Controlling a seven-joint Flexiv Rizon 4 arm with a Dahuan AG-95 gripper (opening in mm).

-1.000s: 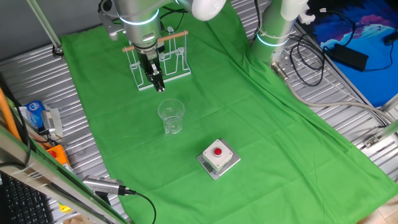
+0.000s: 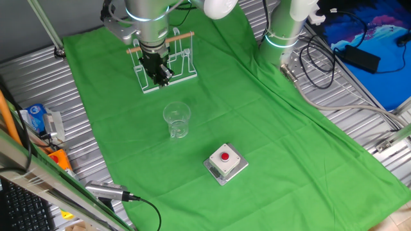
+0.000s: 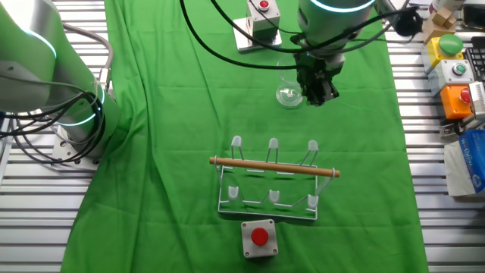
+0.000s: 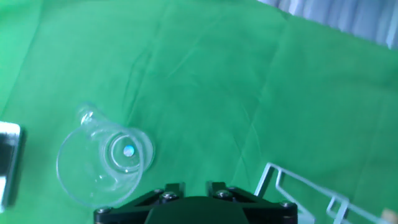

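A clear glass mug (image 2: 178, 120) with a side handle stands on the green cloth, in front of the wire rack in exterior view 1. From the wrist view, the glass mug (image 4: 138, 149) lies left of the fingers, its wide rim facing the camera. My gripper (image 2: 165, 82) hangs above the cloth between rack and mug, apart from the mug. In exterior view 2 the gripper (image 3: 326, 97) is just right of the mug (image 3: 289, 95). A narrow gap shows between the two black fingertips, with nothing in it.
The white wire rack (image 3: 267, 215) with a wooden bar stands close by. One red-button box (image 2: 225, 159) sits beyond the mug, another red-button box (image 3: 259, 239) beside the rack. Right of the mug, in exterior view 1, the green cloth (image 2: 257, 109) is clear.
In exterior view 1 my gripper has shifted slightly back, away from the mug towards the rack, and its fingers have turned. The mug, rack and button box stay in place.
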